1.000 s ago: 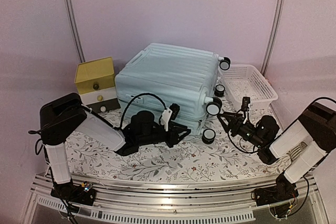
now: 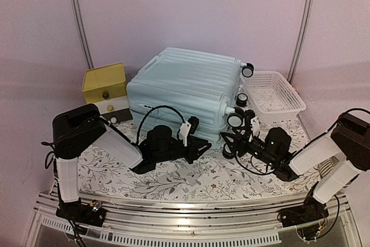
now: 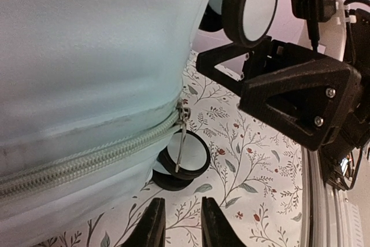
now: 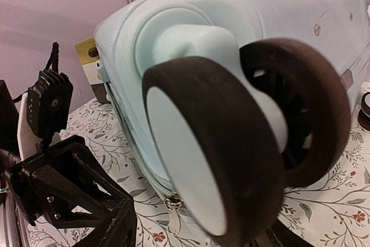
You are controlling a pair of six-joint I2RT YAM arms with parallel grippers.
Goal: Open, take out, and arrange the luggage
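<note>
A pale blue suitcase [image 2: 179, 85] lies flat with black caster wheels on its right end. Its zipper [image 3: 87, 160] runs along the front side, with the metal pull [image 3: 181, 140] at the corner. My left gripper is low in front of the zipper side, its fingertips a little apart. My right gripper [image 2: 231, 142] is at the front right corner, just below the near wheel [image 4: 214, 148], which fills much of the right wrist view and hides most of the space between its fingers.
A yellow-topped drawer box [image 2: 104, 88] stands at the back left, and a white basket [image 2: 295, 102] at the back right. The patterned mat is clear in front of the suitcase.
My right gripper has moved left and slightly down to the suitcase's front corner. The left gripper shifted slightly right and down. The suitcase has not visibly moved.
</note>
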